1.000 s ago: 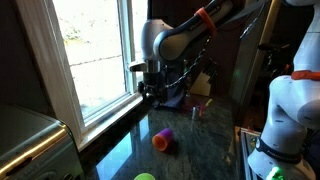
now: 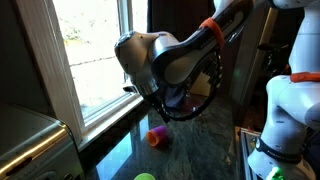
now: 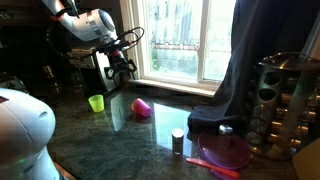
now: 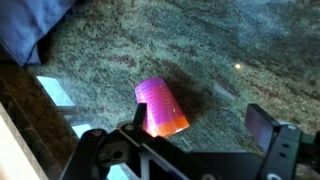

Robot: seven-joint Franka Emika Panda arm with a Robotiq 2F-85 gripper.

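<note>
A pink cup with an orange end (image 2: 157, 136) lies on its side on the dark counter, a little below the window. In the wrist view this cup (image 4: 161, 107) shows closer to the left finger than to the right one. My gripper is open, its fingers wide apart and nothing between them. It hangs above the counter; in the second exterior view the gripper (image 3: 122, 77) is up and to the left of the pink cup (image 3: 142, 108). A yellow-green cup (image 3: 96, 103) stands upright to the left.
To the right in the second exterior view are a grey-topped can (image 3: 178, 141), a magenta plate (image 3: 222, 152), a red utensil (image 3: 212, 168) and a tall metal rack (image 3: 275, 95). Dark cloth (image 3: 213, 118) lies by the window. Counter between the cups and the can is clear.
The arm has swung leftward and nearer the camera in the first exterior view, its wrist now larger and more tilted. The pink cup has rolled a little to the left, toward the window.
</note>
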